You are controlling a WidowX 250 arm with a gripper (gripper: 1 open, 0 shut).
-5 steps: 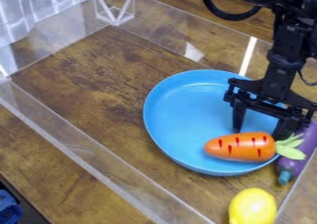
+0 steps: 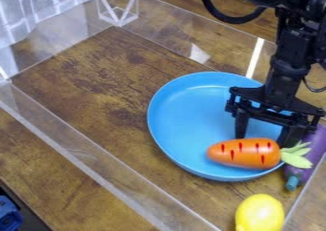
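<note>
A plush orange carrot (image 2: 245, 152) with green leaves lies in a blue bowl (image 2: 181, 115), on its front right part. My black gripper (image 2: 270, 120) is low over the bowl's right side, just behind the carrot, its fingers reaching down by the carrot's far side and leaf end. Whether anything is between the fingers, and how far apart they stand, is hard to make out.
A purple object (image 2: 304, 166) lies right of the bowl, partly hidden, and a yellow lemon-like object (image 2: 258, 213) sits in front. Clear plastic walls border the wooden surface (image 2: 90, 92). A blue object (image 2: 7, 216) shows at the lower left edge.
My gripper has shifted very slightly around its place over the bowl's right side. The carrot has shifted slightly left, and the bowl looks unmoved.
</note>
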